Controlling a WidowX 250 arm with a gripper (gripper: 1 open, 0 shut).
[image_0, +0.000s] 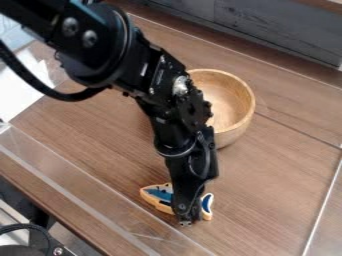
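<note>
My black gripper (187, 210) reaches down to the wooden table near its front edge, its fingertips low over a small wooden toy with blue markings (158, 197), shaped somewhat like a fish. The fingers cover the middle of the toy. Whether they are closed on it is hard to tell from this view.
A wooden bowl (233, 112) stands behind the gripper, partly hidden by the arm. The table (274, 175) is bare to the right. A grey wall runs along the back, and dark cables and equipment lie past the front left edge.
</note>
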